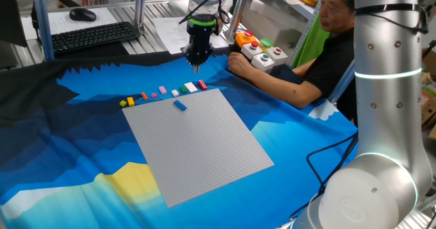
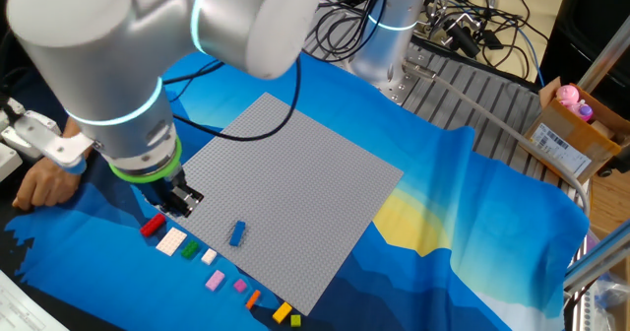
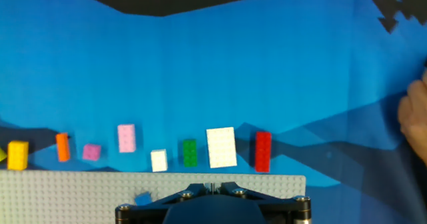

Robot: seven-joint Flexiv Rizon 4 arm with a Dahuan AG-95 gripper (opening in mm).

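A grey baseplate (image 1: pixel 197 144) lies on the blue printed cloth. A blue brick (image 1: pixel 180 105) sits askew on it near its far edge. Along that edge, off the plate, runs a row of loose bricks, among them a red brick (image 3: pixel 263 151), a large white brick (image 3: pixel 221 147), a green brick (image 3: pixel 190 153) and a yellow brick (image 3: pixel 18 155). My gripper (image 1: pixel 196 70) hangs in the air above the row's red end. Its fingertips meet in the wrist view, shut with nothing visible between them. There, the gripper's body partly hides the plate and the blue brick.
A seated man's hand (image 2: pixel 49 181) rests on the cloth beside the red end of the row. Button boxes (image 1: pixel 263 62) stand near his arm. A keyboard (image 1: pixel 95 37) lies at the back left. Most of the baseplate is bare.
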